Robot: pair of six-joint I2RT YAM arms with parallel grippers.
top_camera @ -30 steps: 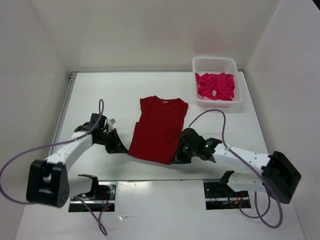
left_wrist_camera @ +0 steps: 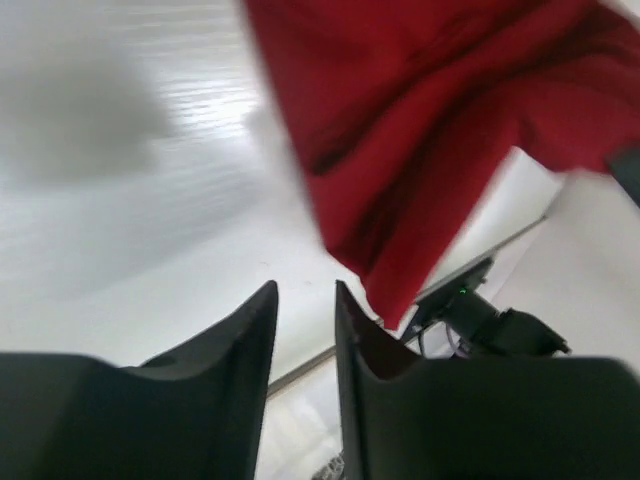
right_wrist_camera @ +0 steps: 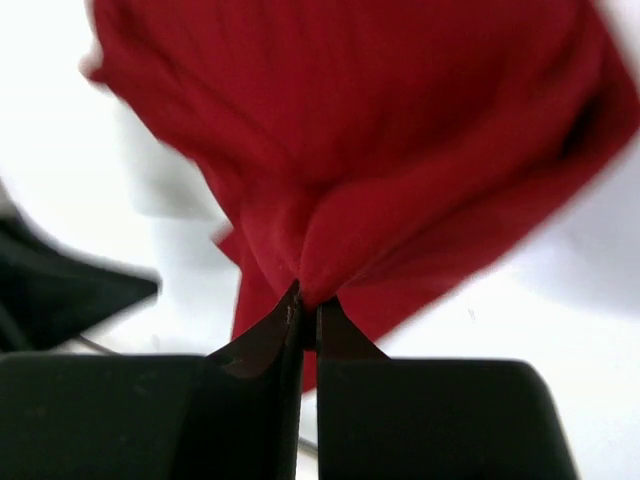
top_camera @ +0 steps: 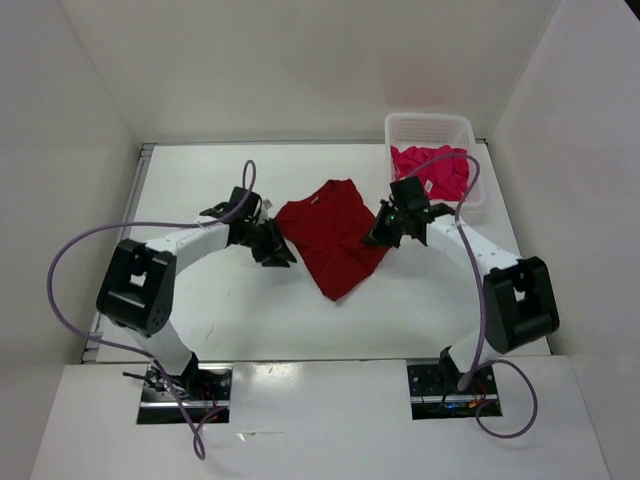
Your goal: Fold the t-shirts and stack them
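A dark red t-shirt (top_camera: 330,235) lies bunched at the table's middle, one flap hanging toward the front. My right gripper (top_camera: 375,236) is shut on its right side; in the right wrist view the fabric (right_wrist_camera: 400,160) gathers between the fingertips. My left gripper (top_camera: 282,258) is at the shirt's left, its fingers (left_wrist_camera: 250,340) part open in the left wrist view, with no fabric visible between them.
A white basket (top_camera: 428,128) with pink clothing (top_camera: 440,175) stands at the back right, close behind the right arm. The white table (top_camera: 210,310) is clear at the left and front.
My right gripper has moved back from the front with the shirt in it, pulling it up. My left gripper moved back and right, and the shirt's shape has changed.
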